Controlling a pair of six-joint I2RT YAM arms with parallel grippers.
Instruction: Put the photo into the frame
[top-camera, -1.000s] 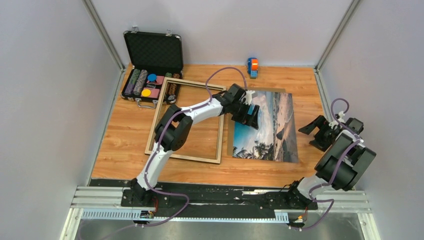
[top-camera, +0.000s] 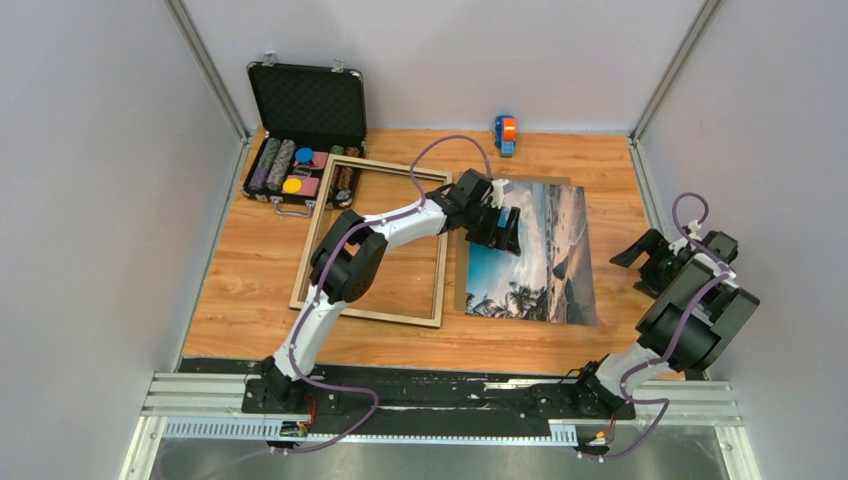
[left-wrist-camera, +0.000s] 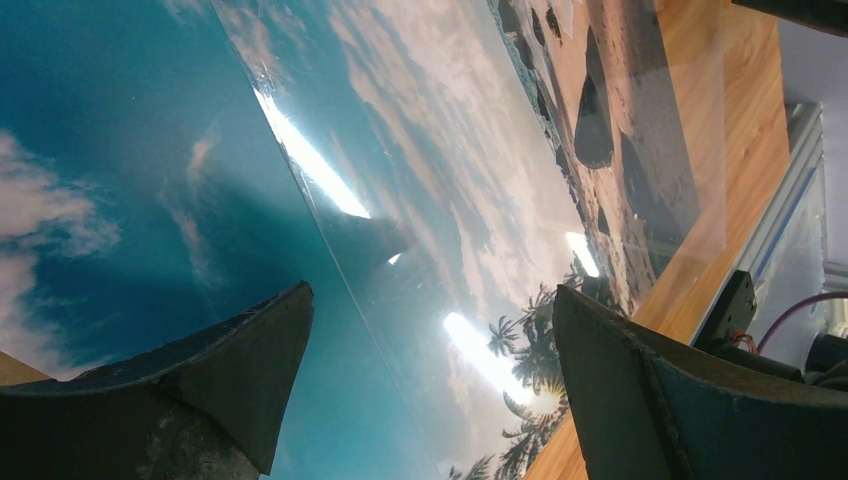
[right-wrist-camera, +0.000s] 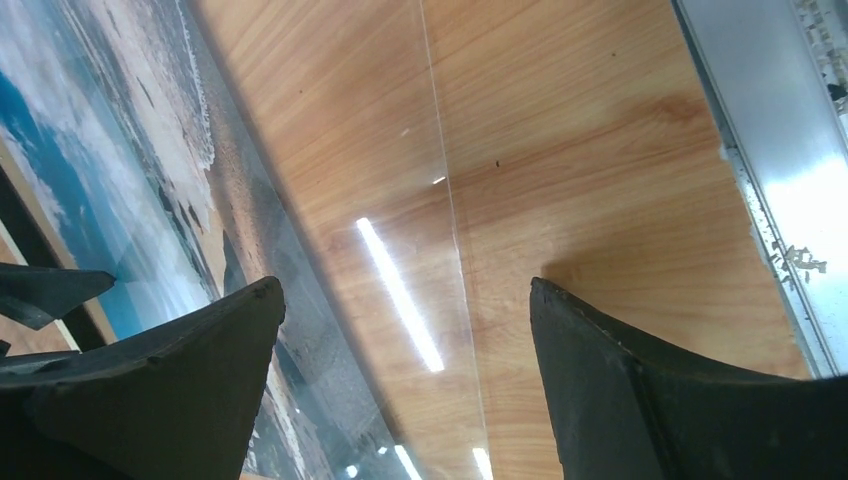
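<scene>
The beach photo (top-camera: 535, 265) lies flat on a brown backing board (top-camera: 462, 285), right of the empty wooden frame (top-camera: 440, 280). A clear sheet overlaps the photo and reaches past its right side onto the bare table; one edge crosses the photo's sky in the left wrist view. My left gripper is open above the photo's blue side, nothing between its fingers. Out to the right of the photo, my right gripper stands with fingers apart over the clear sheet's outer edge and holds nothing. The left arm hides part of the frame.
An open black case (top-camera: 305, 110) with poker chips stands at the back left, against the frame's corner. A blue and orange tape dispenser (top-camera: 506, 135) sits at the back. Bare table shows in front; a metal rail (right-wrist-camera: 780, 180) borders the right side.
My right gripper has shifted slightly to the right, away from the photo. The left arm is almost still, and the photo and frame have not moved.
</scene>
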